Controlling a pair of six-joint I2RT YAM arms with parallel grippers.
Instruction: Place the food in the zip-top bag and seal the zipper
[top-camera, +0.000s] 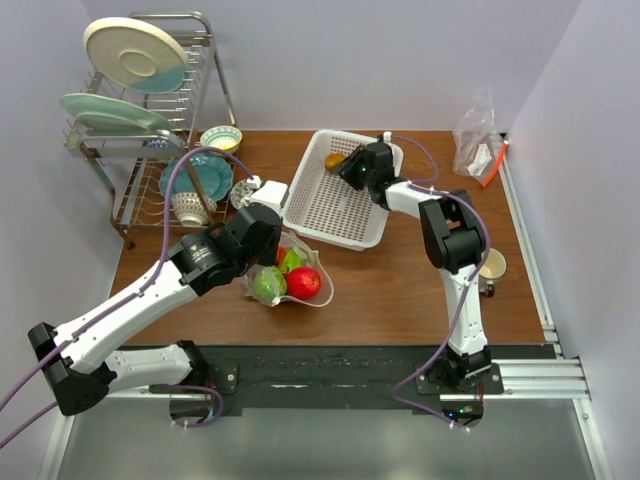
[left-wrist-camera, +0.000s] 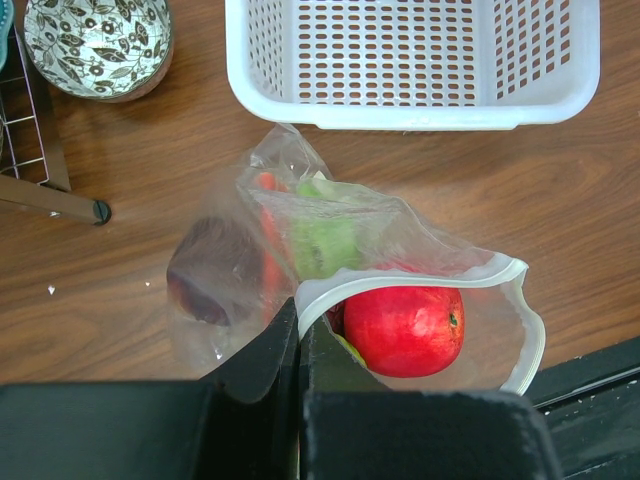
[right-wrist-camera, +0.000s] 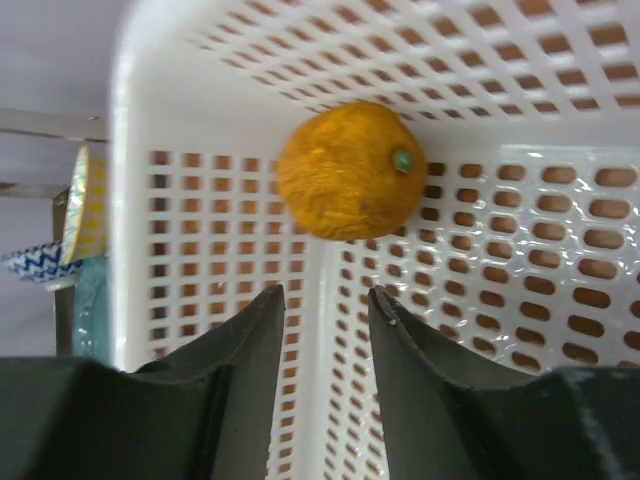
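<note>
The clear zip top bag (left-wrist-camera: 365, 205) lies on the table, its white zipper rim (left-wrist-camera: 415, 274) standing open. Inside are a red round food (left-wrist-camera: 405, 330), something green (left-wrist-camera: 325, 240), an orange-red stick and a dark purple item (left-wrist-camera: 213, 270). My left gripper is shut on the bag's rim at one end of the mouth. An orange-yellow food (right-wrist-camera: 350, 170) with a green stem spot rests in a corner of the white basket (top-camera: 335, 215). My right gripper is inside the basket, partly open and apart from that food, with nothing between its fingers.
A dish rack (top-camera: 145, 150) with plates and bowls fills the back left. At the back right lies another clear bag (top-camera: 475, 135) beside an orange-red strip (top-camera: 494, 165). A cream mug (top-camera: 492, 265) stands at the right. The front right table is clear.
</note>
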